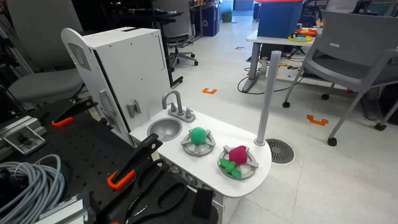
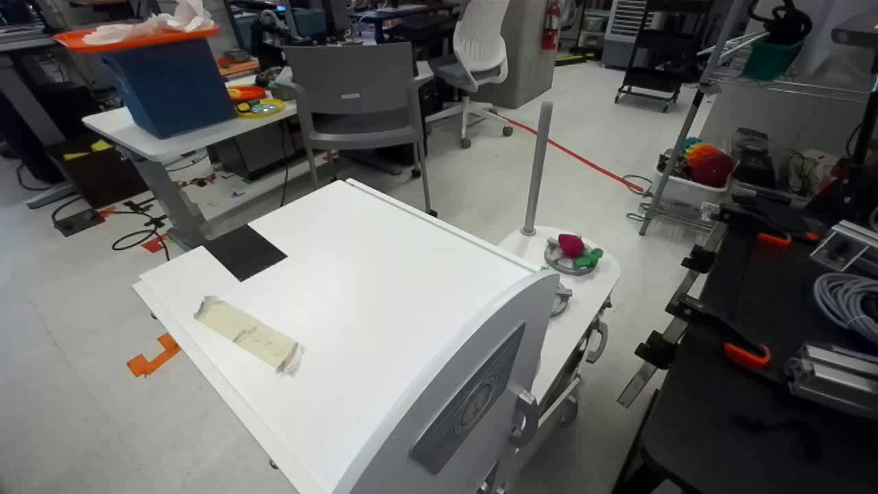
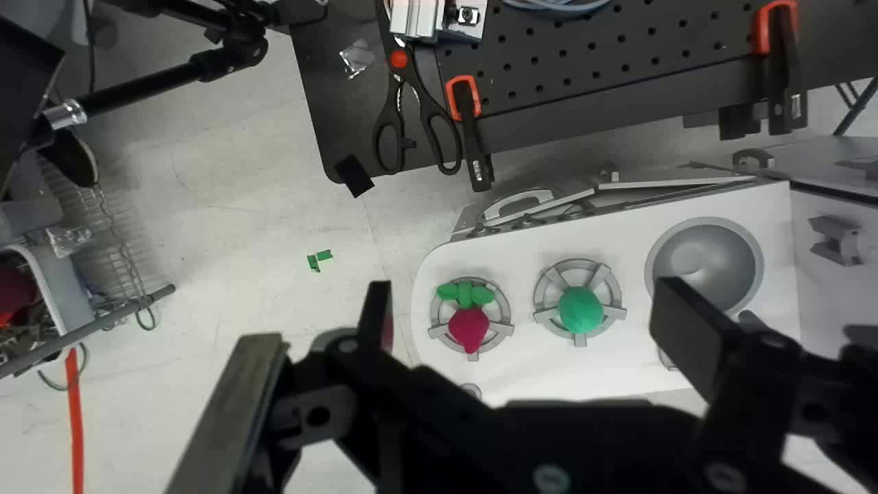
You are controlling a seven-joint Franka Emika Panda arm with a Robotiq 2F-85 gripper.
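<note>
Seen from above in the wrist view, my gripper is open, its two dark fingers wide apart with nothing gripped between them. Below it is the white toy kitchen counter. A crimson plush beet (image 3: 469,328) with green leaves rests on one grey burner, and a green ball (image 3: 580,310) sits on the other. Exterior view 1 shows the same ball (image 1: 198,136) nearer the sink and the beet (image 1: 238,155) by the rounded counter end. In exterior view 2 the beet (image 2: 571,245) shows clearly, while the cabinet mostly hides the ball. Neither exterior view includes the gripper.
Beside the burners lie a grey sink basin (image 1: 165,129) and a curved faucet (image 1: 173,101). A tall grey post (image 1: 269,99) rises from the counter's end, and a white cabinet (image 1: 130,71) stands past the sink. A black workbench (image 3: 576,74) with scissors (image 3: 416,115) and clamps runs alongside.
</note>
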